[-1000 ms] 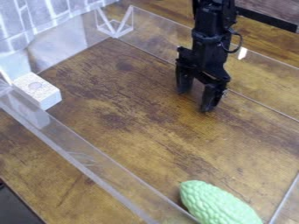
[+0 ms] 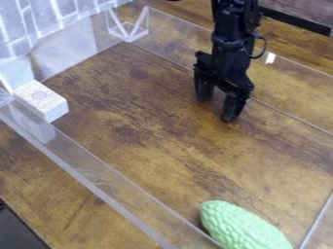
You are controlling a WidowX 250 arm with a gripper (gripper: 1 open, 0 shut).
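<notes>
A black robot arm comes down from the top centre of the camera view, its gripper (image 2: 220,93) low over the wooden floor (image 2: 143,146) near the back right. The dark fingers are apart, with nothing between them. A green bumpy object (image 2: 243,226), shaped like a long vegetable, lies at the bottom right, well apart from the gripper.
Clear plastic walls (image 2: 92,180) border the work area. A white block (image 2: 42,101) sits by the left wall. The middle of the wooden floor is clear.
</notes>
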